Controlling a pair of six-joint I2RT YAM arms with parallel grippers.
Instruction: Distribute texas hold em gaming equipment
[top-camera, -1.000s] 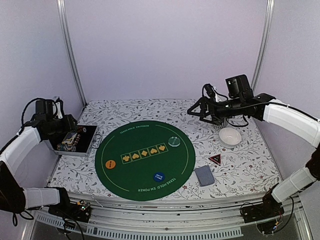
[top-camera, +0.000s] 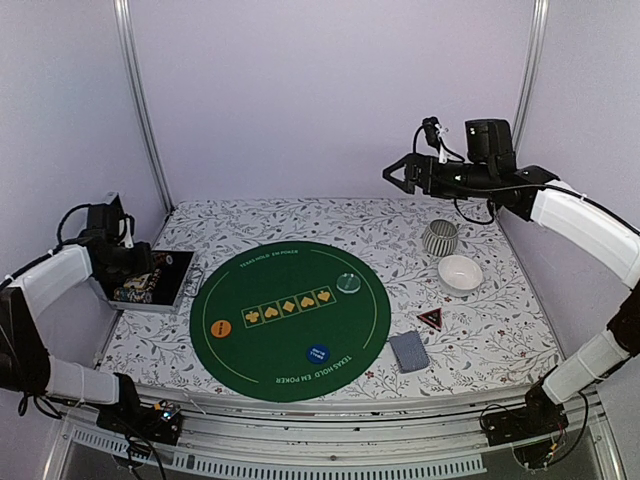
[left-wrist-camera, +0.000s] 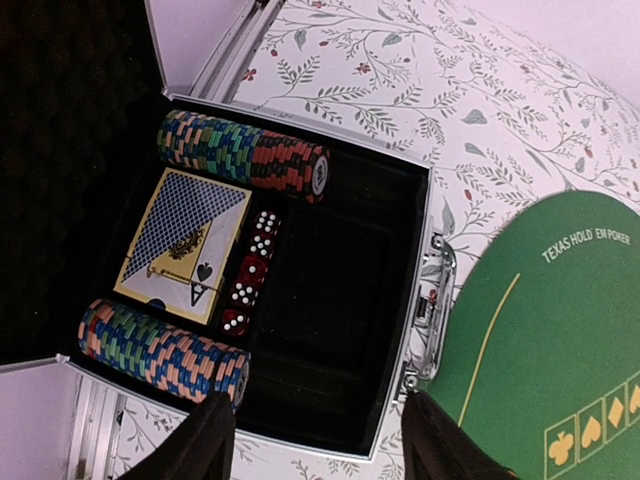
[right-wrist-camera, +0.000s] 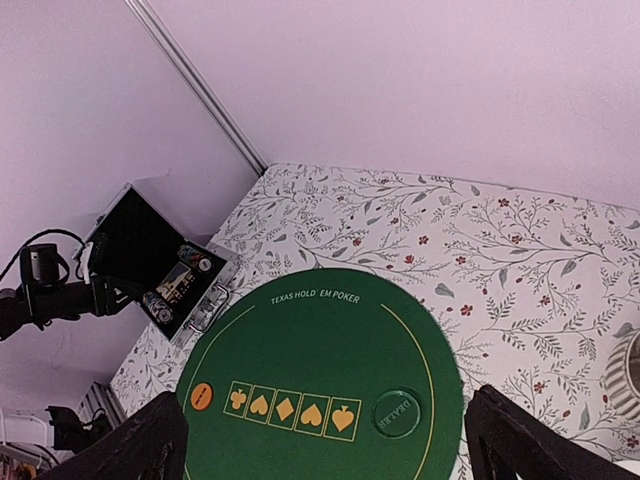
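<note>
The open black case (left-wrist-camera: 335, 290) lies at the table's left side. Inside it are two rows of chips (left-wrist-camera: 245, 155), a deck of cards (left-wrist-camera: 190, 245) and several red dice (left-wrist-camera: 250, 270). Over the case's near edge, my left gripper is open, its fingers apart and empty. On the green poker mat (top-camera: 290, 350) lie an orange disc (top-camera: 220, 328), a blue disc (top-camera: 318, 353) and a clear dealer disc (top-camera: 348, 283). High above the table's right back, my right gripper stands open with nothing between its fingers.
A white bowl (top-camera: 460, 274) and a ribbed cup (top-camera: 440, 237) stand at the right. Nearer lie a red-and-black triangle (top-camera: 430, 318) and a grey-blue patterned rectangle (top-camera: 408, 352). The case's raised lid (left-wrist-camera: 70, 170) flanks the left gripper. The back middle of the table is clear.
My right gripper has risen, uncovering the ribbed cup. My left arm shifted slightly lower at the case. The objects on the mat have not moved.
</note>
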